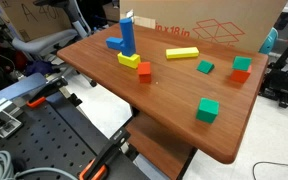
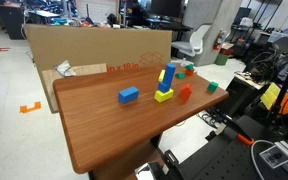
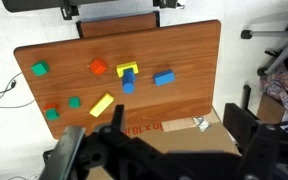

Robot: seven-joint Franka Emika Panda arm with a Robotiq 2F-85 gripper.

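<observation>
My gripper is open, seen only in the wrist view, above the table with nothing between its dark fingers. A blue block [image 1: 128,36] stands upright at a yellow block [image 1: 129,59]; whether it rests on top is hard to tell. A second blue block [image 3: 164,77] lies apart from them. A red block [image 3: 98,66] sits near the yellow one. A long yellow block [image 1: 182,53] lies by the cardboard, with a flat green block [image 1: 205,67] beside it. A green block sits on a red one [image 1: 242,65], and a green cube [image 1: 207,109] stands near the table's edge.
A brown wooden table [image 2: 94,125] carries the blocks, and a wide part of it is bare. Upright cardboard [image 2: 99,50] runs along one side. A black surface [image 1: 54,140] stands across a gap from the table.
</observation>
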